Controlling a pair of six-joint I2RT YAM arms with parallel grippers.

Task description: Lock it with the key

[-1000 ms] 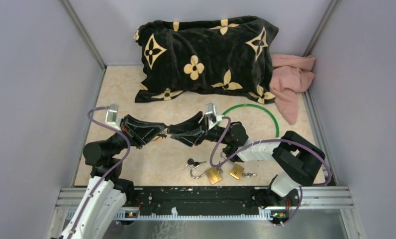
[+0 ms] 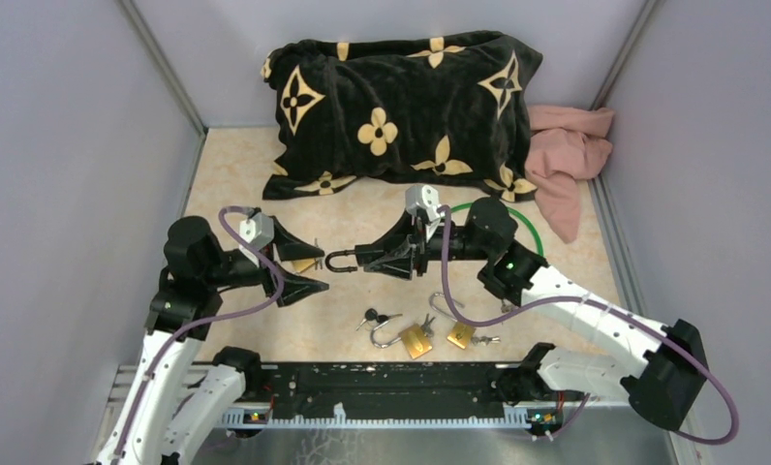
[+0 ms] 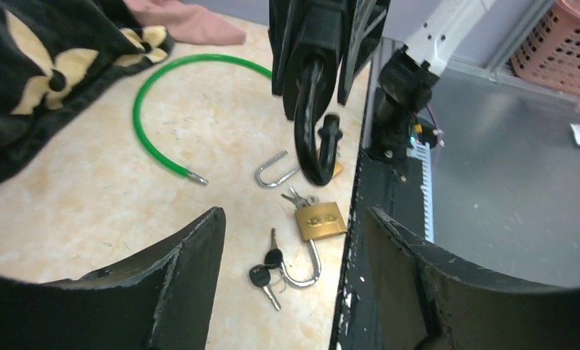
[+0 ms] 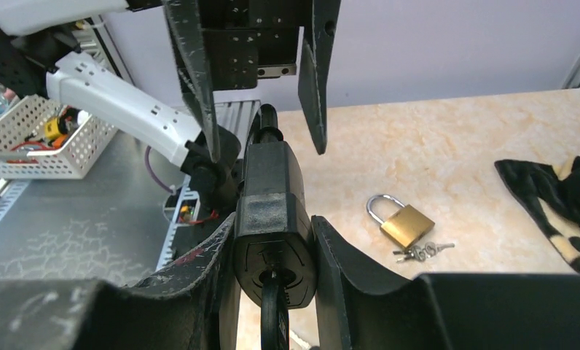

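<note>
A black padlock [image 4: 269, 197] is in my right gripper [image 2: 372, 258], which is shut on its body. Its dark U-shaped shackle [image 3: 318, 164] sticks out toward my left gripper [image 2: 322, 270]. One shackle leg enters the body; the shorter end looks free of it. In the right wrist view, a thin dark piece [image 4: 275, 313] stands at the round opening in the lock's near end; I cannot tell whether it is the key. My left gripper is open beyond the shackle, nothing between its fingers.
Loose keys [image 2: 370, 317], brass padlocks [image 2: 416, 341] [image 2: 461, 335] and a green cable [image 3: 140, 117] lie on the table. Another brass padlock [image 4: 407, 224] with keys [image 4: 425, 251] lies beneath my left gripper. A dark patterned blanket [image 2: 401, 107] covers the back.
My left gripper was close against the lock and narrower; it has opened, and the whole shackle now shows. The right arm has shifted slightly right and turned, with the lock still held.
</note>
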